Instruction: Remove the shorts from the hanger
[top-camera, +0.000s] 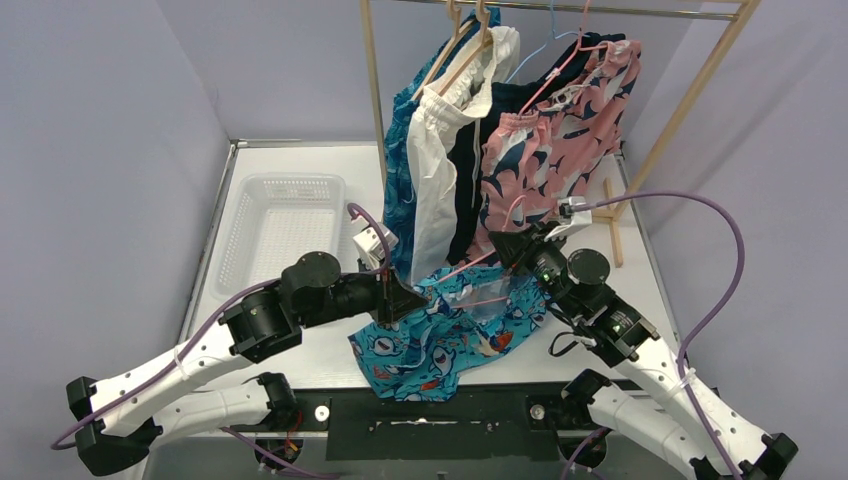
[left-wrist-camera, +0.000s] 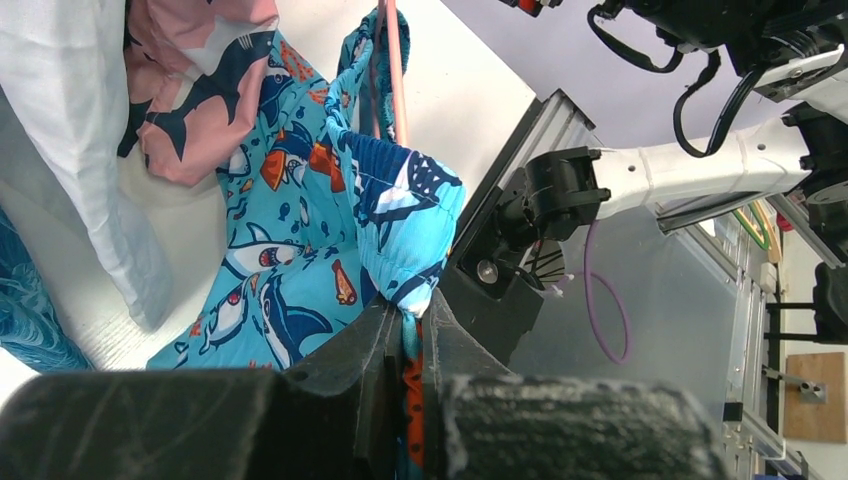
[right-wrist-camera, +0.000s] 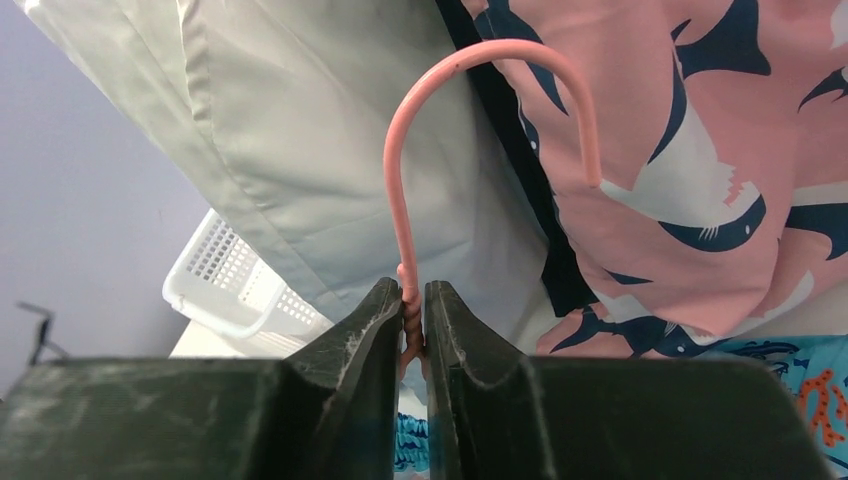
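The blue shark-print shorts (top-camera: 430, 355) lie low in front of the rack, spread on the white table. My left gripper is shut on a bunched edge of these shorts, with a pink hanger bar (left-wrist-camera: 398, 80) rising behind that bunch. My right gripper is shut on the twisted neck of the pink hanger (right-wrist-camera: 398, 190), whose hook arches over it. In the top view the hanger runs down from the right gripper toward the left one, over the shorts.
A rack (top-camera: 678, 105) behind holds white pants (top-camera: 432, 180), pink shark-print shorts (top-camera: 560, 140), dark and teal garments. An empty white basket (top-camera: 275, 190) stands at the left. Bare table shows at the sides.
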